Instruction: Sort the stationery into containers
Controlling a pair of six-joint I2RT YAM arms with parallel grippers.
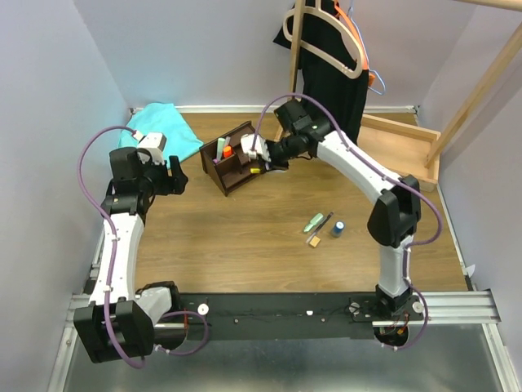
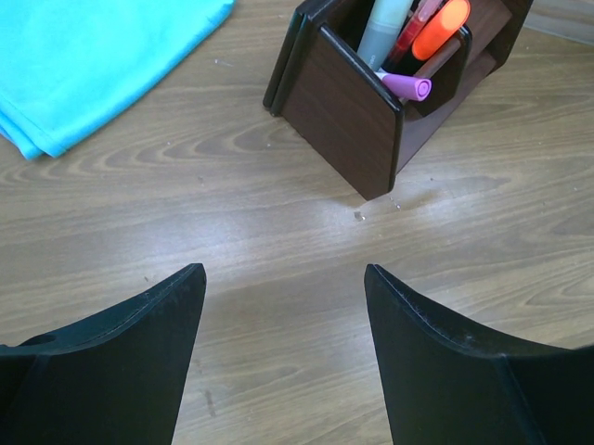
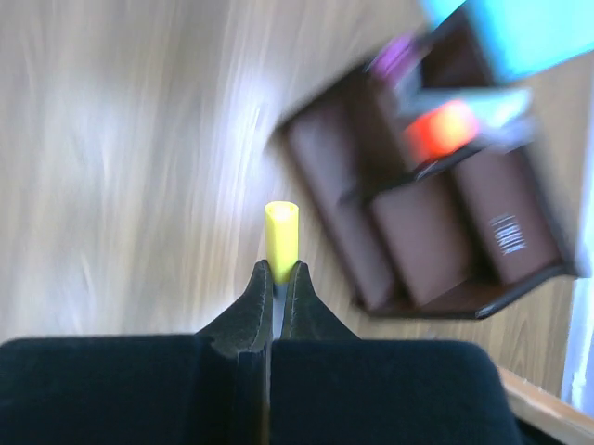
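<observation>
In the right wrist view my right gripper is shut on a slim white marker with a yellow end. The top view puts that gripper at the right side of the brown wooden organizer. Inside the organizer's rear part stand an orange-capped pen, a pale blue marker and a purple-capped pen. On the table lie a green item, a dark pen, a small tan block and a blue bottle. My left gripper hangs open and empty over bare wood.
A turquoise cloth lies behind the organizer's left. A wooden rack tray with dark clothes hanging above stands at the back right. The front left of the table is clear.
</observation>
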